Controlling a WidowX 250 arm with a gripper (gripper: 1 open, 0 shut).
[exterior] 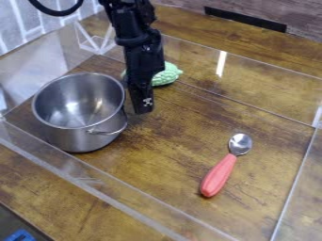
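Note:
A black robot arm comes down from the top; its gripper (138, 100) hangs just right of a large steel pot (75, 113), over the wooden table. Whether the fingers are open or shut is unclear. A mint-green object (167, 72) lies behind the gripper, partly hidden by it. A spoon with a pink handle (217, 174) lies at the lower right, its steel bowl toward the back.
The wooden table (227, 104) is clear across the middle and right, except for the spoon. A clear panel edge runs along the left, and a blue object (13, 230) sits in the bottom-left corner.

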